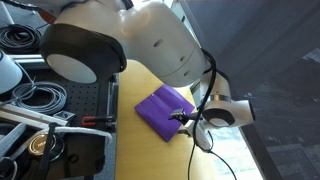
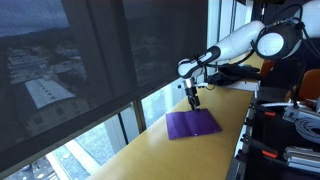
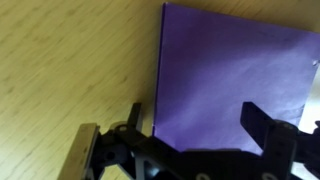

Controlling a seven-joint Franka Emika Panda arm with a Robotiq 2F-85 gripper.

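A flat purple cloth [image 1: 155, 112], roughly square with straight edges, lies on the wooden table. Exterior view 2 shows the same cloth [image 2: 182, 126] with my gripper [image 2: 193, 103] above its far side. In the wrist view, my gripper is open with a wide gap between its fingers. One edge of the cloth [image 3: 235, 65] runs through that gap: the left finger [image 3: 134, 118] appears over bare wood, the right one over purple. Whether the fingertips touch the cloth or table cannot be told.
Bare wooden tabletop [image 2: 145, 160] surrounds the cloth. Coiled cables [image 1: 40, 96] and tools fill a dark cart beside the table in exterior view 1. A large dark screen or window wall [image 2: 60, 60] stands along the far side.
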